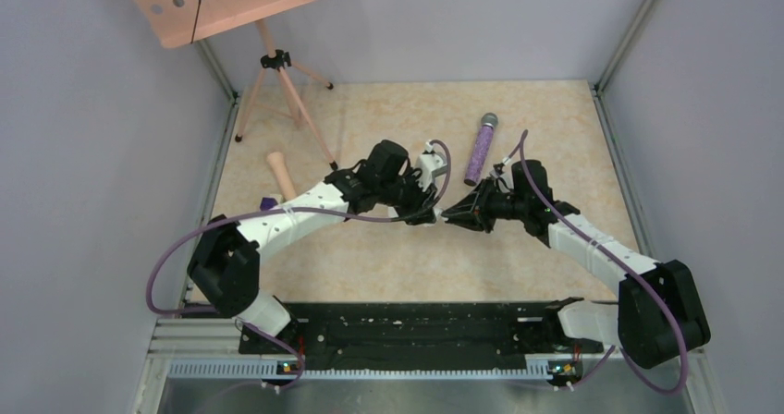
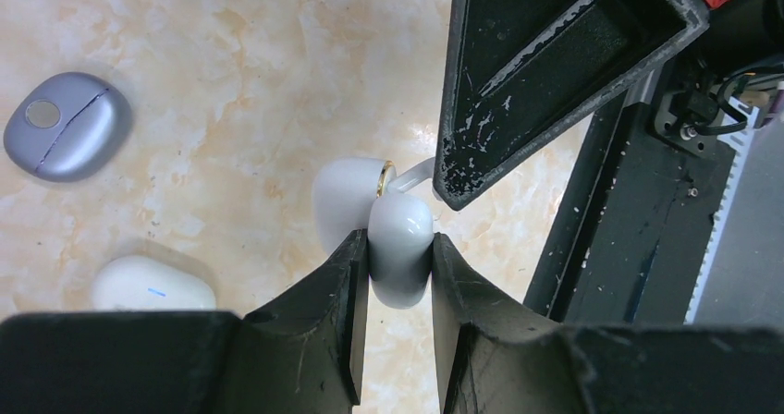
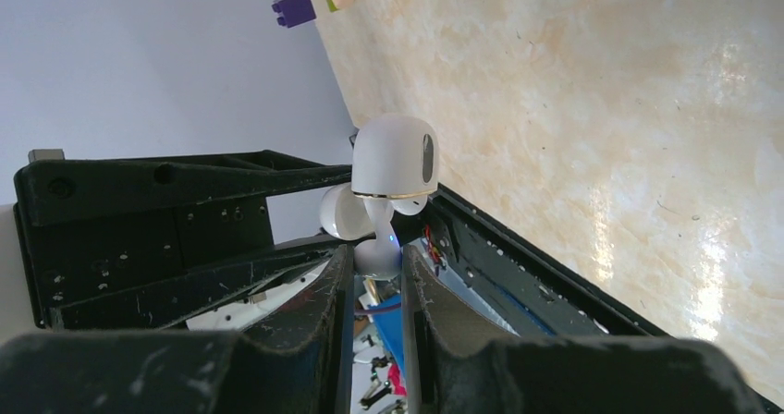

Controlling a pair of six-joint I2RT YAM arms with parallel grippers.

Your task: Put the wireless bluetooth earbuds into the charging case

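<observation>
A white earbud with a gold ring hangs above the table. Its rounded end is pinched by my right gripper, which is shut on it. In the left wrist view, the gold-ringed earbud body shows behind a smooth white rounded piece. My left gripper is shut on that piece; whether it belongs to the same earbud, I cannot tell. The two grippers nearly meet above mid-table. A white rounded object with a small blue mark lies below, possibly the charging case; no open cavity shows.
A grey-violet oval object lies nearby on the table. A purple microphone is at the back, and a pink tripod stand stands at the back left. Beside it lie a peach-coloured rod and a purple block. The front tabletop is clear.
</observation>
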